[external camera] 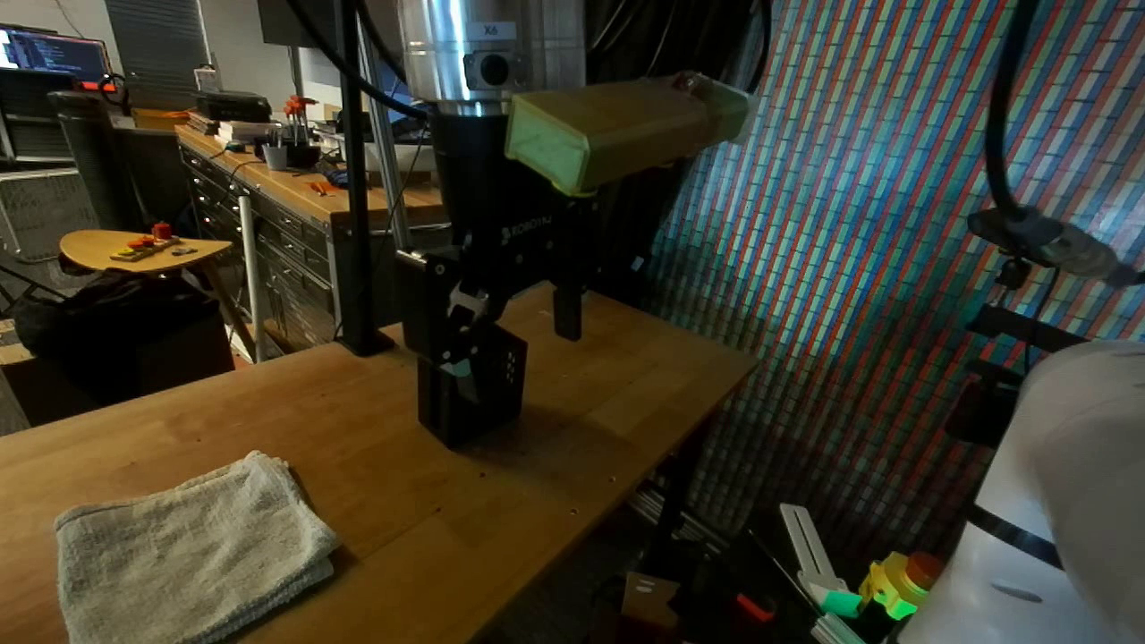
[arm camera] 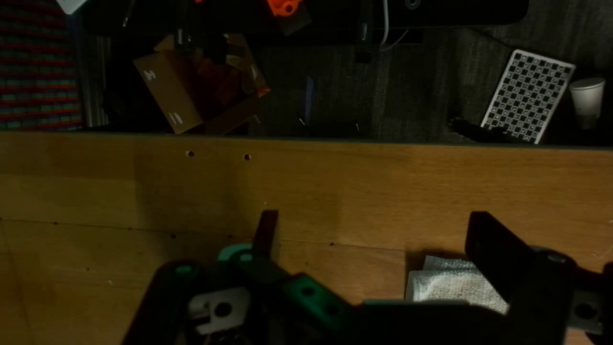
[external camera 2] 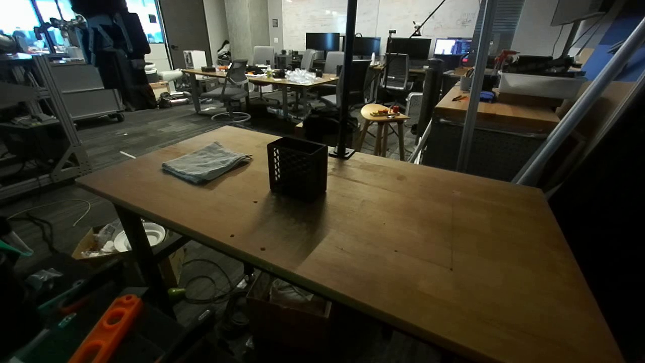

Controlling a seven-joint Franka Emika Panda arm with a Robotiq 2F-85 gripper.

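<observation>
My gripper (external camera: 517,360) hangs above the table, its fingers spread wide. In the wrist view the gripper is open, with bare wood and part of a grey cloth visible between the fingers. A small black crate with perforated sides (external camera 2: 297,168) stands upright on the table. In exterior view 1 the crate (external camera: 504,376) is partly covered by the near finger; whether they touch I cannot tell. The wrist view does not clearly show the crate. A folded grey cloth (external camera: 193,547) lies flat on the table, apart from the crate; part of this cloth (arm camera: 454,284) appears beside the right finger.
The wooden table (external camera 2: 423,242) is mostly clear, with wide free room on one side of the crate. A black post (external camera 2: 344,91) rises at the table's far edge. Boxes and cables lie on the floor below the near edge.
</observation>
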